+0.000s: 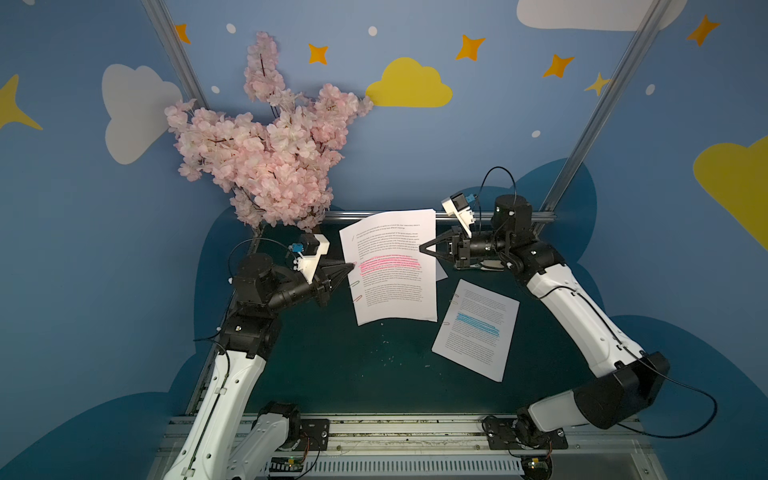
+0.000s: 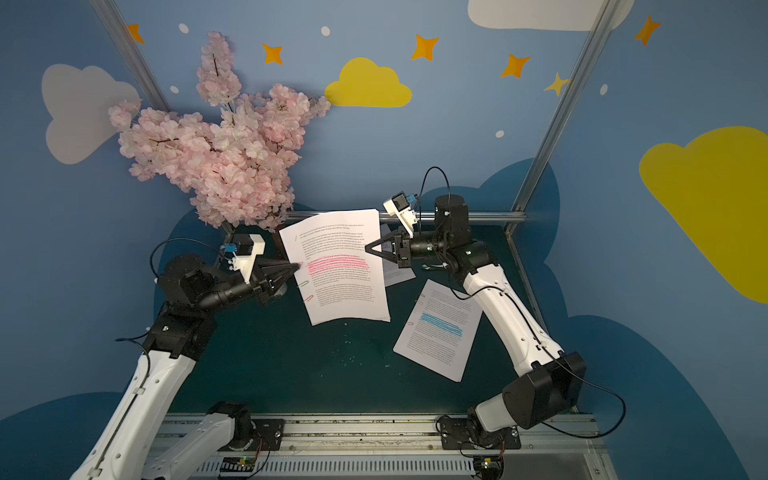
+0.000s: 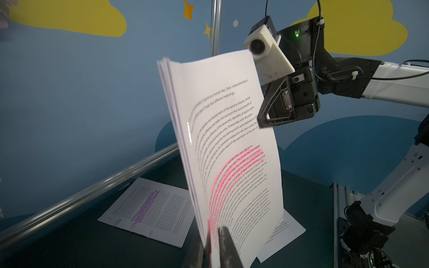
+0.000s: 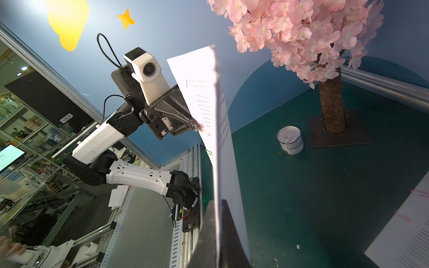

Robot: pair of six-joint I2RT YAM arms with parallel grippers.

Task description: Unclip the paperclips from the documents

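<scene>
A printed document with pink highlighting (image 1: 392,284) stands raised and bowed between my two arms. On its right edge, my right gripper (image 1: 421,248) is shut, with the thin paper between its fingers. At the left edge, my left gripper (image 1: 350,268) is shut, with the paper pinched between its fingers, and a pink paperclip (image 3: 209,234) shows at its fingertips. Lower on that edge sit a green paperclip (image 2: 303,283) and a red paperclip (image 2: 309,298). A pale paperclip (image 3: 189,132) is nearer the top.
A blue-highlighted document (image 1: 476,328) lies at the right of the dark table. A purple-highlighted document (image 3: 149,210) with several clips lies behind the raised sheets. A tin can (image 4: 290,139) stands near the blossom tree (image 4: 333,107). The front middle is clear.
</scene>
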